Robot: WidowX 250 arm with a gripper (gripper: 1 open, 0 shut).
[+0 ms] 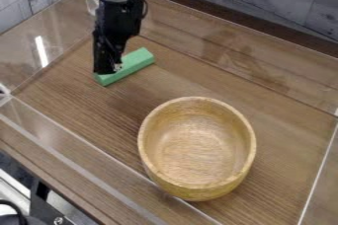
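The black robot gripper [106, 63] hangs low at the upper left, its tip over the left end of a green rectangular block [129, 66] lying on the wooden table. It looks shut, and I cannot tell whether its tip touches the block. A large pale yellow bowl [199, 148] stands empty in the lower middle of the table.
The table [264, 51] is clear to the right and behind the bowl. Its left edge, with dark space and cables beyond, runs along the lower left. A grey surface rises at the top left.
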